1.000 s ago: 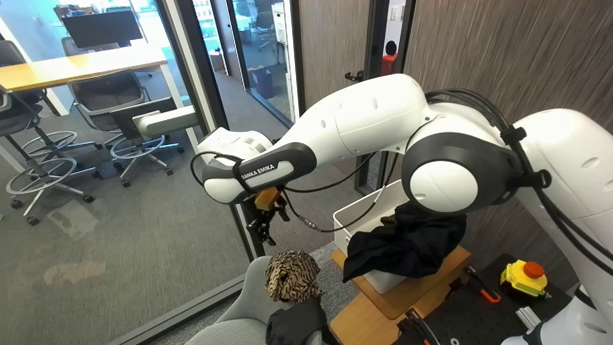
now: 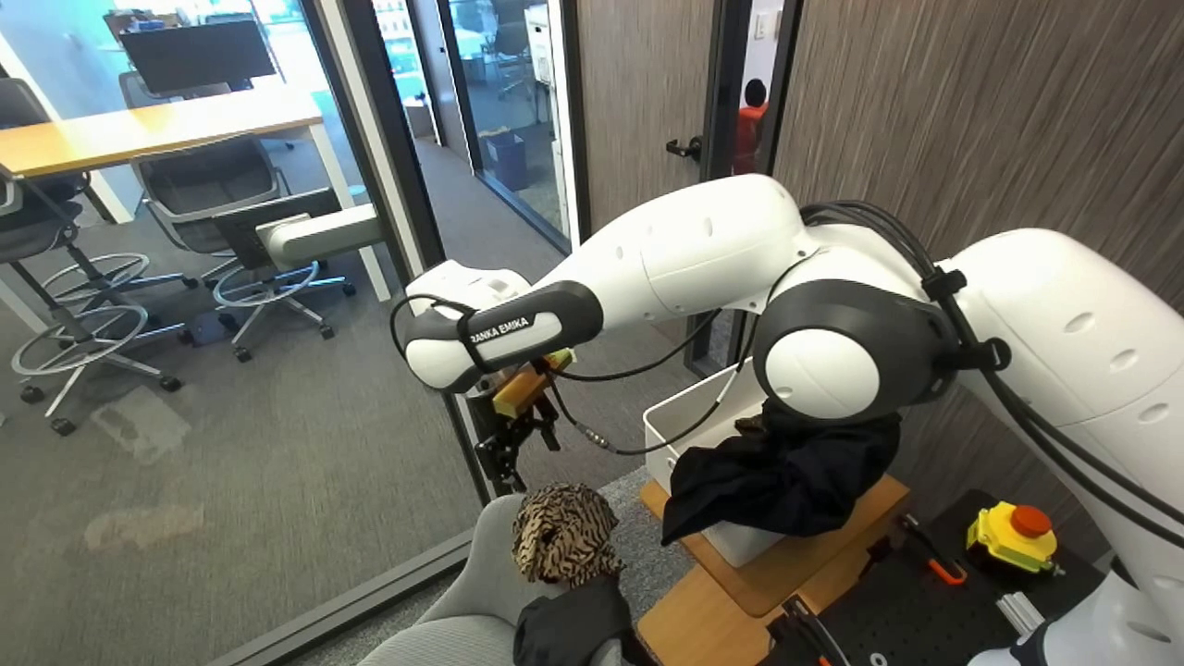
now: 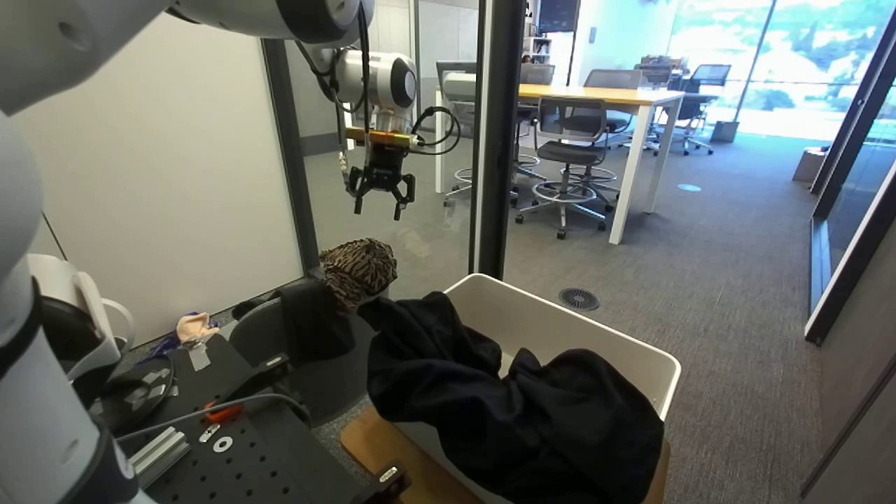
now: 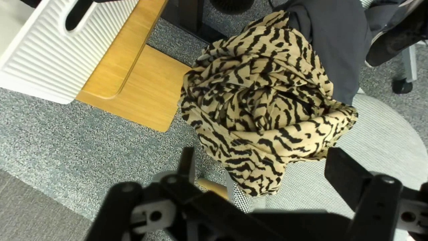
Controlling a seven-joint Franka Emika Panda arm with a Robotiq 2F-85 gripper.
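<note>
A tiger-striped tan and black cloth (image 4: 264, 92) lies bunched over the top of a grey chair (image 2: 494, 555). My gripper (image 3: 378, 210) hangs above that cloth, apart from it, its two fingers spread with nothing between them. In the wrist view the black fingertips (image 4: 186, 164) sit at the lower part of the picture, and the cloth shows beyond them. A dark grey cloth (image 4: 333, 44) drapes on the chair beside the striped one. Over the white bin (image 3: 579, 323) hangs a large black cloth (image 3: 504, 411), covering much of its opening.
The bin stands on a wooden board (image 2: 710, 610). A black perforated table (image 3: 252, 453) carries clamps and a metal profile; a yellow box with a red button (image 2: 1016, 536) sits near the arm's base. Glass panels with dark frames (image 3: 491, 143) rise close by the gripper.
The arm has come down a little, with the gripper lower and slightly to the right in exterior view 1. Both cloths and the bin stay where they were.
</note>
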